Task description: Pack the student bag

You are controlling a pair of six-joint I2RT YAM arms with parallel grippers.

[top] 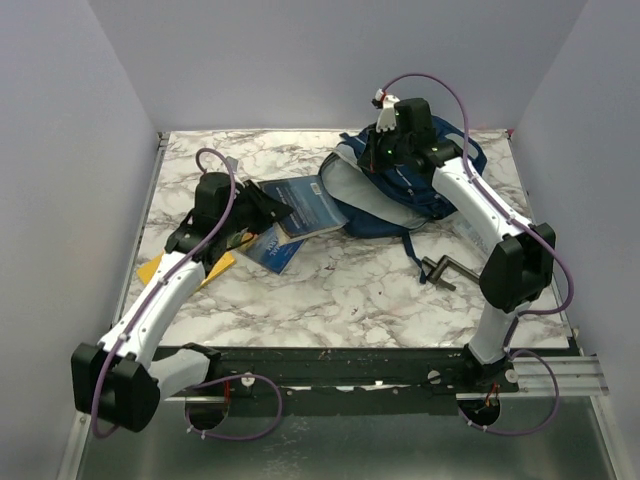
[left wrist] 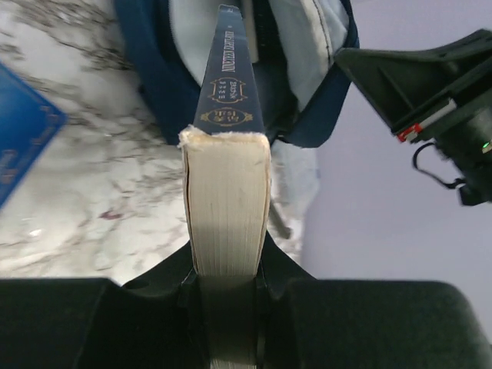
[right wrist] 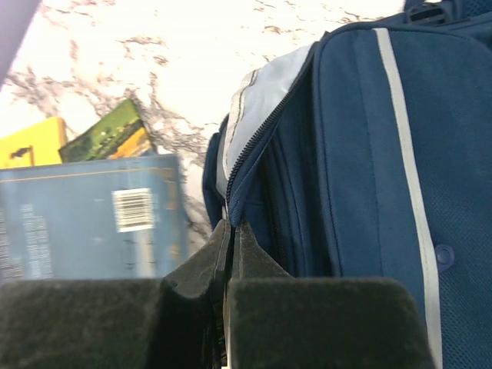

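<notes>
The dark blue backpack [top: 400, 185] lies at the back right with its opening pulled wide, pale grey lining [top: 362, 190] showing. My right gripper is shut on the zippered edge of that opening and holds it up. A thick dark blue book [top: 305, 205] is clamped in my left gripper, its spine [left wrist: 228, 84] pointing at the bag's mouth, in front of it and outside. Beneath, the Animal Farm book [left wrist: 23, 127] lies on the table, partly covered in the top view. A yellow book [top: 215, 266] is at the left, largely behind the left arm.
A grey metal-looking object [top: 450, 270] lies by the bag's strap [top: 411, 250]. A clear plastic item [top: 472, 235] sits near the right edge, partly behind the right arm. The marble table's front middle [top: 330, 300] is free.
</notes>
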